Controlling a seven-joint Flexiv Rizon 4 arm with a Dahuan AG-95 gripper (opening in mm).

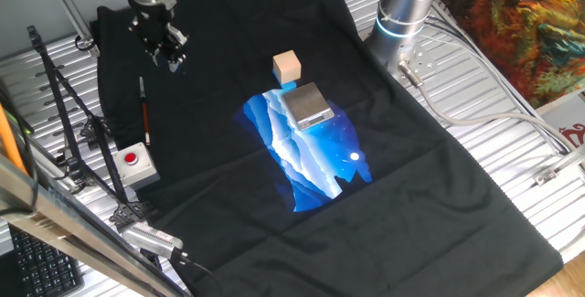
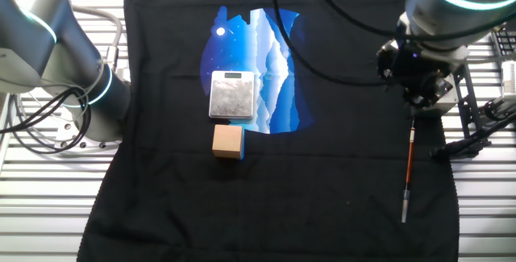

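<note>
A light wooden cube (image 1: 287,66) sits on the black cloth, just beside the flat silver scale (image 1: 308,105); a strip of blue shows along one of its sides. In the second exterior view the cube (image 2: 228,142) lies just below the scale (image 2: 231,96), with a small gap between them. The scale rests partly over a blue and white mountain picture (image 1: 288,155). My gripper (image 1: 174,62) hangs at the far left of the cloth in the first exterior view, well away from cube and scale. Its dark fingers are too small and blurred to tell how they stand.
A thin brush-like stick (image 1: 144,111) lies near the cloth's edge, with a red-button box (image 1: 134,164) beyond it. The arm's base (image 1: 399,27) stands across the cloth. Black cables (image 2: 339,76) cross the second exterior view. Much of the cloth is bare.
</note>
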